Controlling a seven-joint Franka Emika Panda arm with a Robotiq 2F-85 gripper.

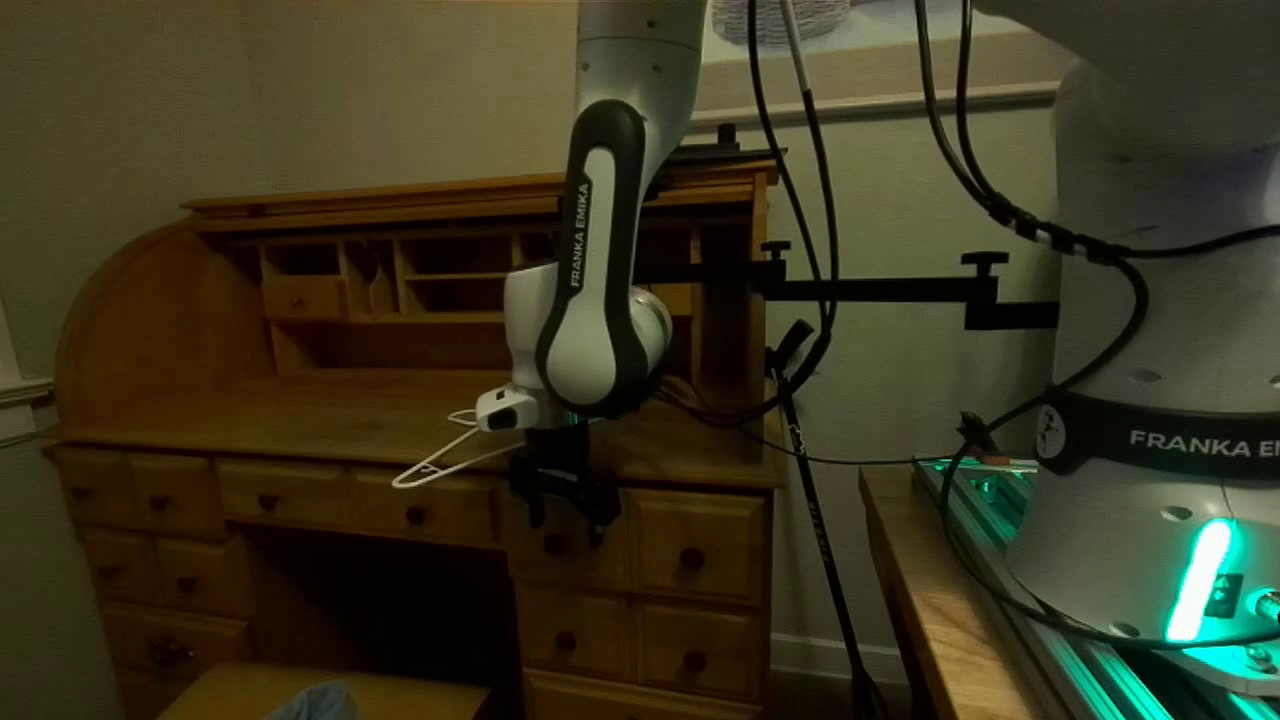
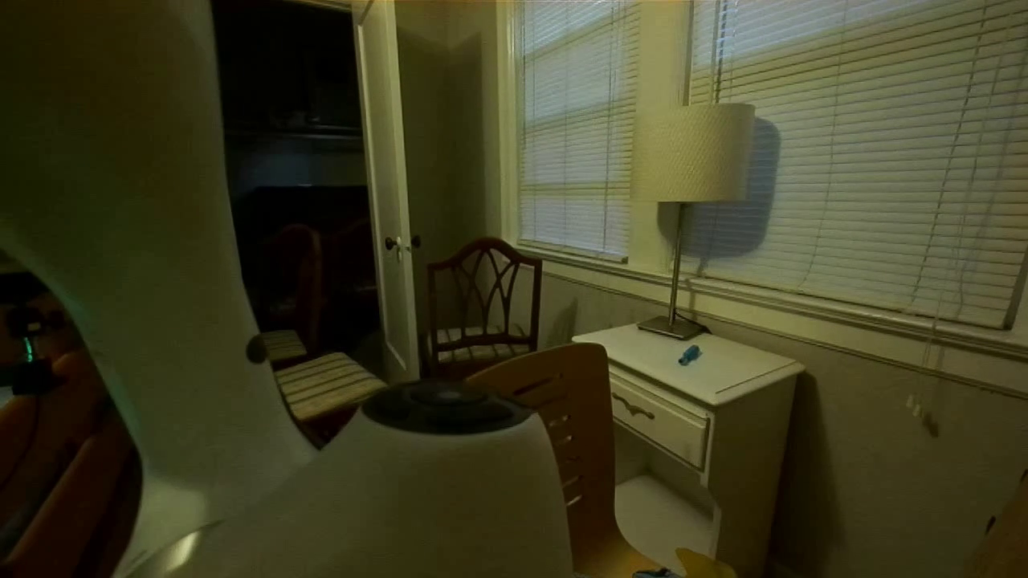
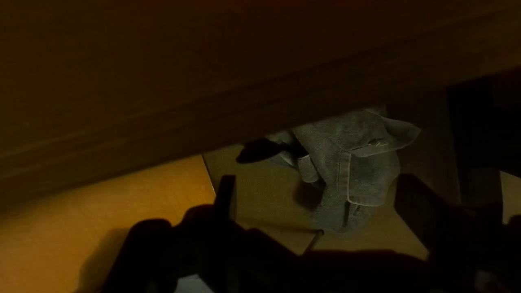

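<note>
My gripper (image 1: 566,523) points down in front of the roll-top desk (image 1: 360,402), with its fingertips below the desktop's front edge, before the drawers on the right. Its fingers stand wide apart and nothing is between them. A white wire hanger (image 1: 434,467) lies on the desktop, sticking out over the front edge; its right part is hidden behind my arm. In the wrist view a grey garment with a pocket flap (image 3: 361,166) lies lower down, seen beyond the gap between the dark fingers.
Round-knobbed drawers (image 1: 701,546) face my gripper closely. A yellowish seat (image 1: 228,696) with bluish cloth (image 1: 318,701) is at the lower left. A black pole (image 1: 828,540) stands right of the desk. Elsewhere are a white side table (image 2: 742,371) and a lamp (image 2: 695,154).
</note>
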